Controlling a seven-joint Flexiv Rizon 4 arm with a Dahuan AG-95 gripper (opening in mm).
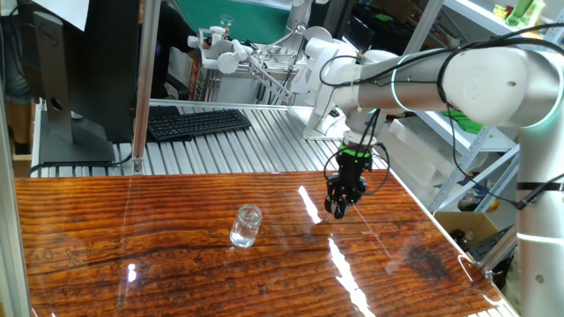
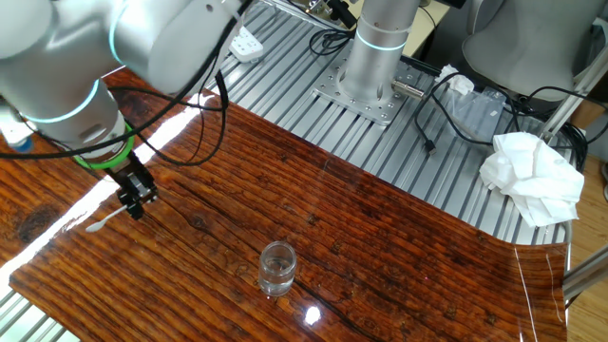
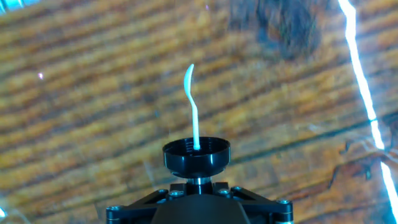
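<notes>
A small white spoon (image 3: pixel 191 99) sticks out of the round black end of my gripper, bowl pointing away. In exterior view 2 the spoon (image 2: pixel 106 219) slants down from the gripper (image 2: pixel 139 201), held over the wooden table (image 2: pixel 380 247); whether its tip touches the wood I cannot tell. Its two fingers are not clearly separable, but the gripper looks shut on the spoon. A clear glass jar (image 1: pixel 246 226) with clear liquid stands upright on the table, left of the gripper (image 1: pixel 337 205) and apart from it in exterior view 1.
Behind the table lie a keyboard (image 1: pixel 198 124) and a monitor (image 1: pixel 84 88). Crumpled white tissue (image 2: pixel 532 178) sits on the metal slats in exterior view 2. Black cables (image 2: pixel 190 163) loop round the arm's end. Most of the tabletop is bare and shiny.
</notes>
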